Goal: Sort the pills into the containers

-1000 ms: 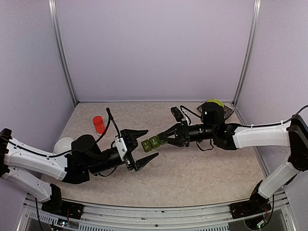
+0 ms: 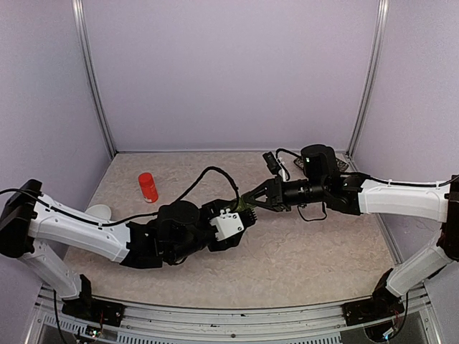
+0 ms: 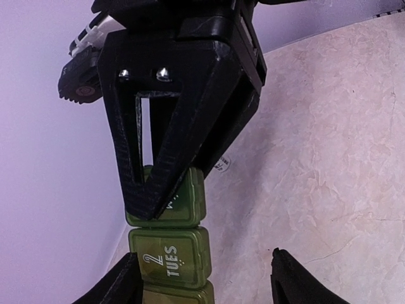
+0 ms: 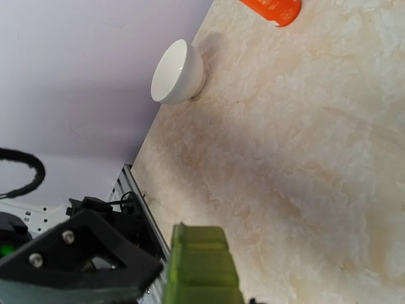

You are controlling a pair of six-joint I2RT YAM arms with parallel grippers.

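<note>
A green pill organizer with lettered lids, one reading TUES, hangs above the table, also seen end-on in the right wrist view (image 4: 201, 263). My right gripper (image 2: 254, 197) is shut on its far end. My left gripper is part open around the organizer's lower end, its fingertips apart in the left wrist view, with a gap beside the lids. In the top view the organizer is mostly hidden by the left gripper.
A red canister (image 2: 148, 186) stands at the back left, a white bowl (image 4: 177, 73) near the left edge. A dark mesh item (image 2: 301, 161) lies at the back right, behind the right arm. The front table is clear.
My left gripper has risen and moved right to the organizer, turning as it came. The right gripper, with the organizer, has shifted slightly right.
</note>
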